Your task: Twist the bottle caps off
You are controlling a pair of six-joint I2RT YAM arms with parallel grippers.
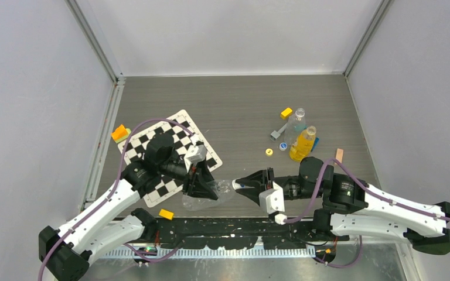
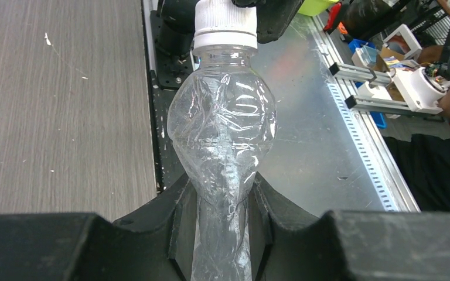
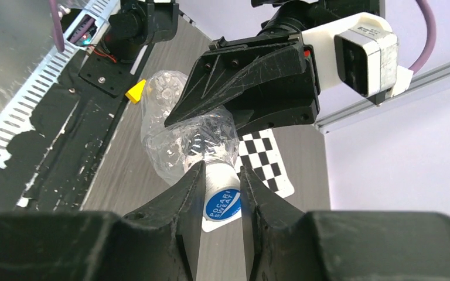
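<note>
A crumpled clear bottle (image 2: 221, 123) lies sideways between the two arms, its body pinched by my left gripper. Its ribbed white cap (image 2: 227, 22) is on the neck, at the right arm's end. In the right wrist view, the fingers of my right gripper stand on both sides of the cap, against its sides, and the blue label on its top faces that camera. Over on the right of the table, a clear bottle (image 1: 295, 124) and a yellow-orange bottle (image 1: 302, 145) stand uncapped. A yellow cap (image 1: 269, 152) and a blue-and-white cap (image 1: 283, 146) lie near them.
A checkerboard (image 1: 181, 120) lies under and behind the left arm. Yellow blocks sit by the front edge (image 1: 166, 214) and at the back right (image 1: 286, 113). A grey piece (image 1: 278, 133) lies beside the bottles. The back middle of the table is bare.
</note>
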